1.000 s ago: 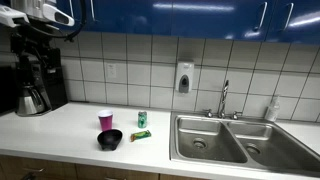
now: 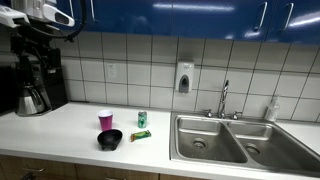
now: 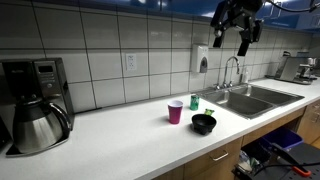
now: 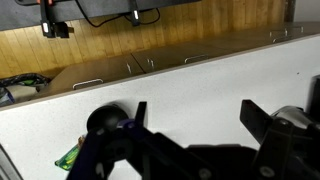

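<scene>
High above the left part of the counter, my gripper stands open, and only bare white worktop shows between its fingers in the wrist view. A black bowl (image 2: 110, 140) rests near the counter's front edge, with a pink-purple cup (image 2: 106, 120) behind it. To the bowl's right lies a green packet or tube (image 2: 140, 134). Farther back stands a small green can (image 2: 142, 118). From the wrist, the bowl (image 4: 105, 119) appears left of the fingers, with the green packet (image 4: 68, 158) partly in sight below it. All these things are well apart from the gripper.
A double sink (image 2: 201, 146) with a tap (image 2: 223, 100) takes up the right side. A coffee maker with a steel carafe (image 3: 39, 126) stands at the left end. Blue cabinets (image 2: 180, 20) hang overhead. White counter (image 3: 120, 135) between coffee maker and cup is clear.
</scene>
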